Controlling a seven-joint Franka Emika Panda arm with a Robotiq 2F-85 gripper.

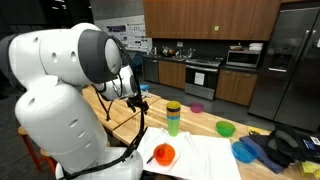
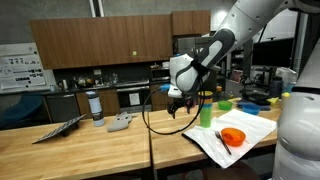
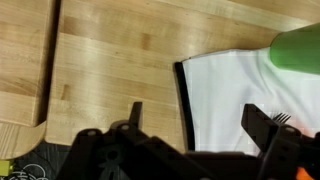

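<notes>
My gripper stands open above the table, with nothing between its fingers. Bare wood and the black-edged corner of a white cloth (image 3: 222, 85) lie below it in the wrist view. A green cup (image 3: 298, 48) is at the upper right there, and a fork (image 3: 282, 118) is partly hidden by the right finger. In exterior view 1 the gripper (image 1: 141, 106) hangs left of the cup (image 1: 173, 125). An orange bowl (image 1: 164, 154) sits on the cloth. Exterior view 2 shows the gripper (image 2: 178, 104) clear of the tabletop.
Beyond the cloth are a green bowl (image 1: 225, 128), a mauve dish (image 1: 197, 107) and a blue dish (image 1: 243, 151). Dark items (image 1: 285, 145) crowd the right side. A canister (image 2: 94, 102) and a grey object (image 2: 120, 122) occupy the other table (image 2: 90, 148), whose front is bare.
</notes>
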